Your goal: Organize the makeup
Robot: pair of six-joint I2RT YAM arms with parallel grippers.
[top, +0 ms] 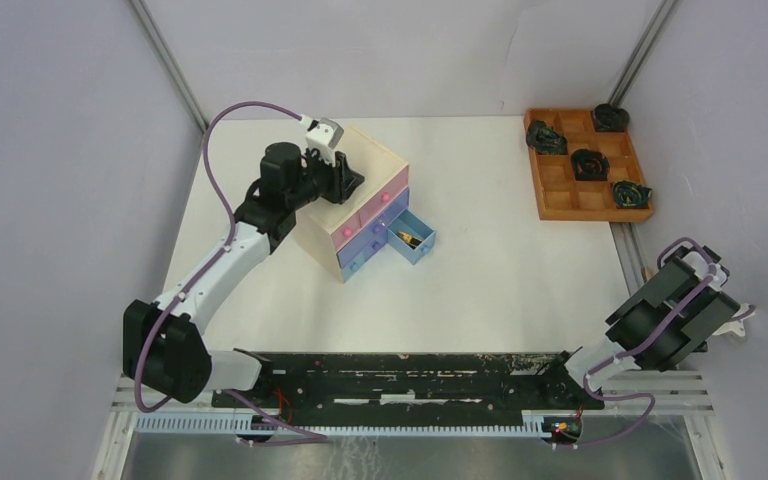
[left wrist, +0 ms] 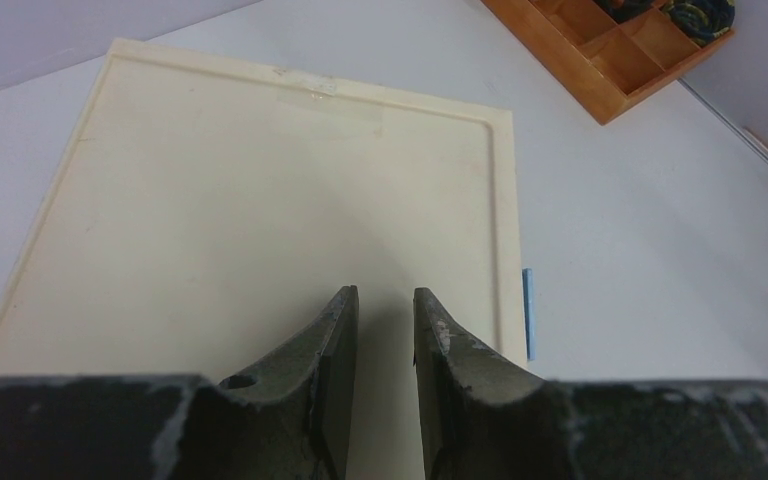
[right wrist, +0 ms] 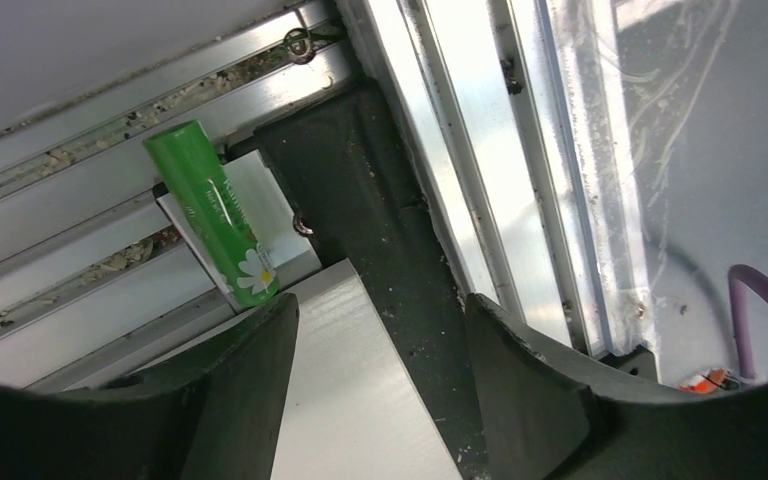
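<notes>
A makeup organizer [top: 358, 158] with pink, purple and blue drawers stands left of centre; one blue drawer [top: 422, 232] is pulled out with small items inside. My left gripper is over its cream top, part open, nothing visible between the fingers. My right gripper, at the far right beyond the table, has its fingers apart with nothing between them. A green tube with a daisy [right wrist: 205, 205] lies on metal rails just beyond its left finger.
An orange compartment tray [top: 557, 208] holding several dark bundles sits at the back right. The middle and front of the white table [top: 500, 290] are clear. Metal rails and a wall border the right side.
</notes>
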